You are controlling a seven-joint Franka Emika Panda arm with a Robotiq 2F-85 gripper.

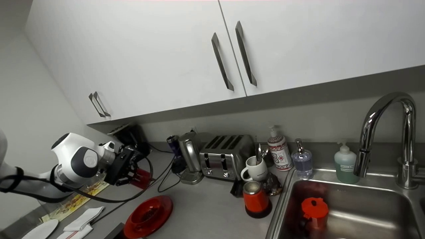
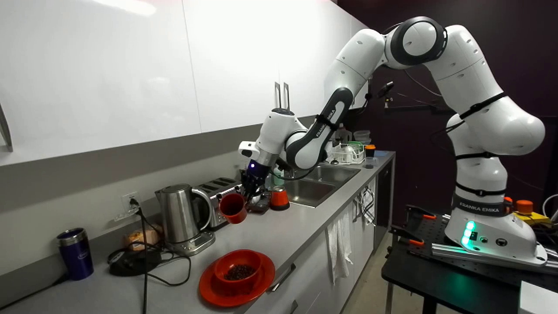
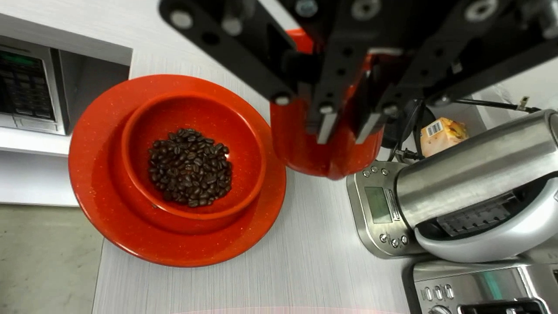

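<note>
Held in the air by my gripper is a red mug (image 3: 293, 136), with the fingers shut on it. In exterior view 2 the mug (image 2: 236, 216) is tipped, its mouth facing that camera; what is inside cannot be made out. Dark coffee beans (image 3: 191, 167) lie in a heap in a red bowl (image 3: 250, 180), which sits on a red plate (image 3: 96, 172) near the counter's front edge. The mug is beside the bowl in the wrist view, apart from it. Exterior view 1 shows my gripper (image 1: 129, 177) to the left of the plate and above the counter.
A steel kettle (image 2: 176, 212) and a toaster (image 1: 227, 157) stand along the wall. Loose cables and a purple tumbler (image 2: 76, 254) are further along. An orange-red grinder (image 1: 257, 199) stands beside the sink (image 1: 358, 211). Bare counter (image 1: 203, 203) lies between plate and grinder.
</note>
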